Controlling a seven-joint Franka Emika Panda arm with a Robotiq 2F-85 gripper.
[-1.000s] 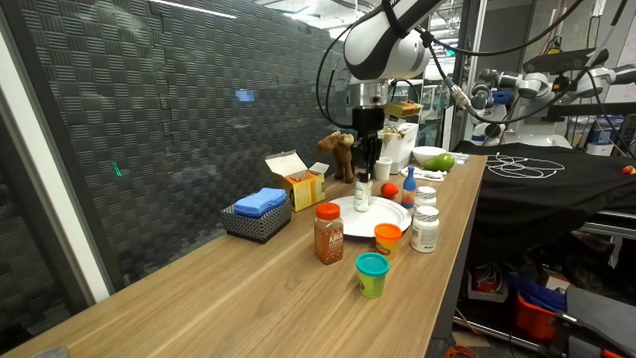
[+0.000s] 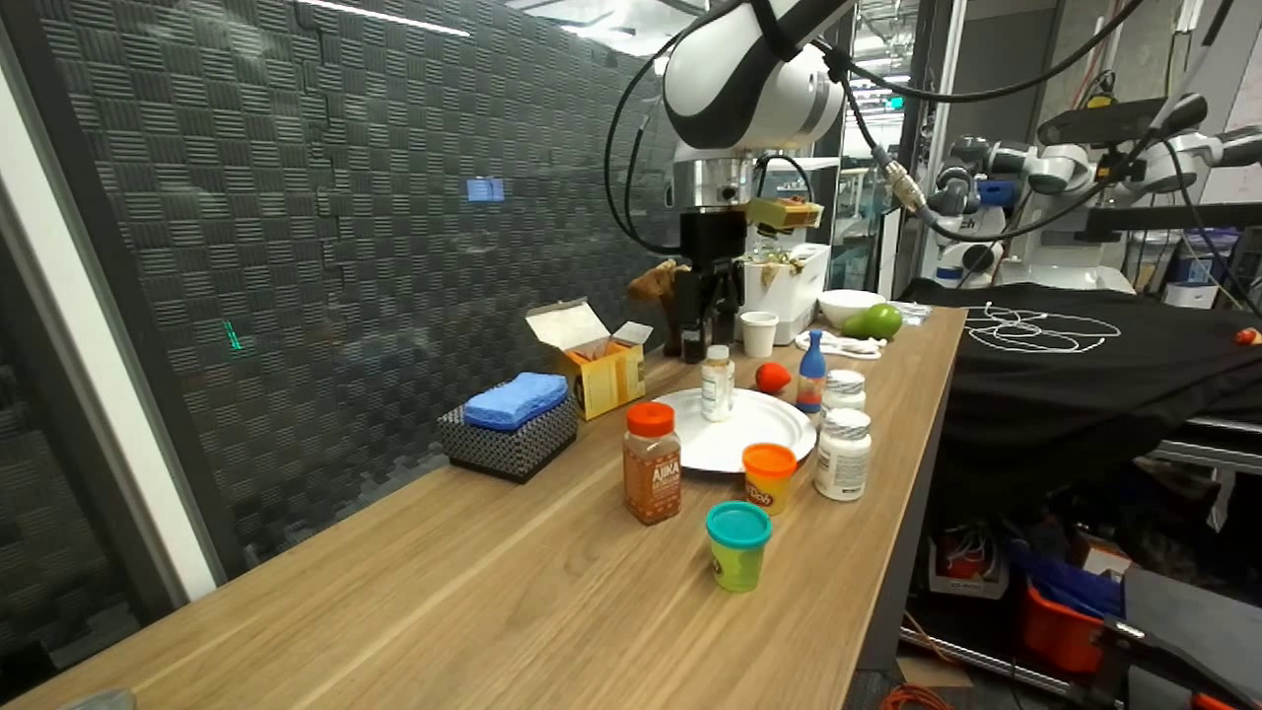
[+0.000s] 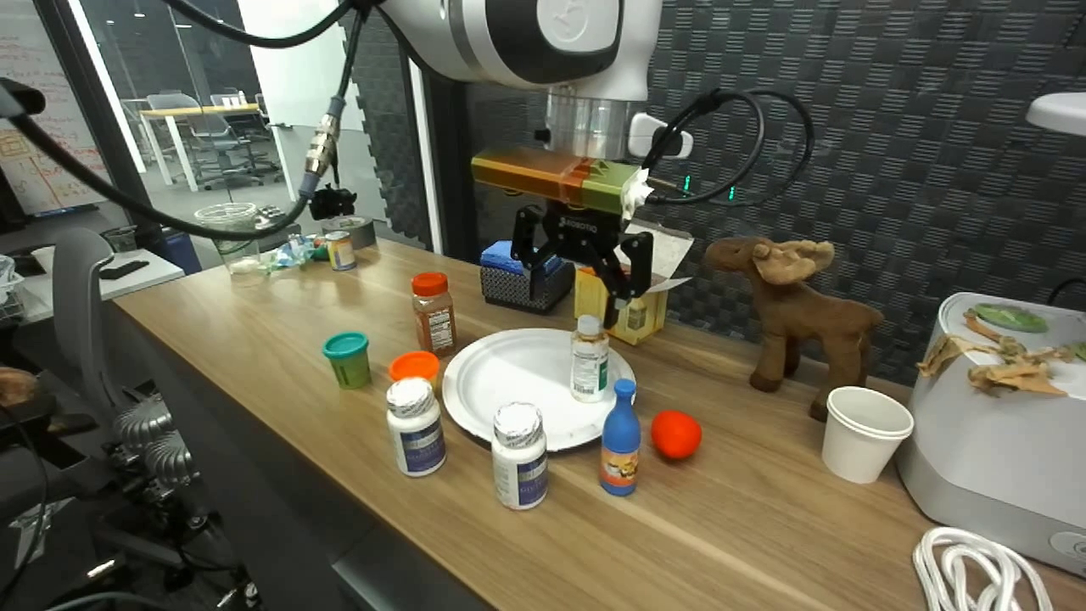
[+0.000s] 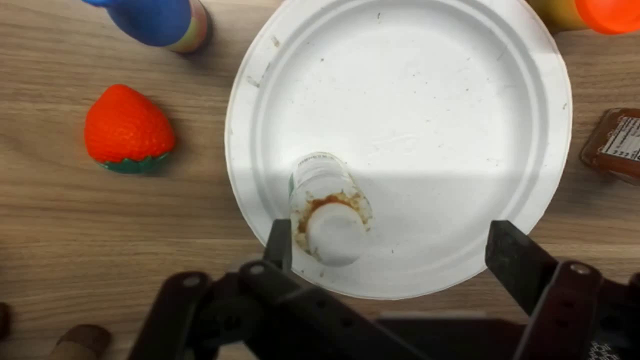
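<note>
A white-capped bottle (image 3: pixel 590 368) with residue round its neck stands upright on the white plate (image 3: pixel 499 385), near the plate's edge. In the wrist view the bottle (image 4: pixel 324 186) appears close to the left finger (image 4: pixel 279 243), well apart from the right one. My gripper (image 3: pixel 575 290) is open above the table, behind the bottle as seen in exterior view 2. Nothing is held. From exterior view 1 the gripper (image 2: pixel 710 345) hangs to the left of the bottle (image 2: pixel 718 385) and higher than its base.
Around the plate stand an orange tub (image 2: pixel 769 475), a spice jar (image 2: pixel 653 461), white pill bottles (image 3: pixel 519 455), a blue bottle (image 3: pixel 620 438) and a red strawberry (image 4: pixel 128 129). Behind are an opened box (image 2: pixel 603 373) and a toy moose (image 3: pixel 799 316). The table's near left is clear in exterior view 1.
My gripper has let go of the bottle and moved slightly up and to the left in exterior view 1. The bottle remains standing on the plate, its cap now uncovered.
</note>
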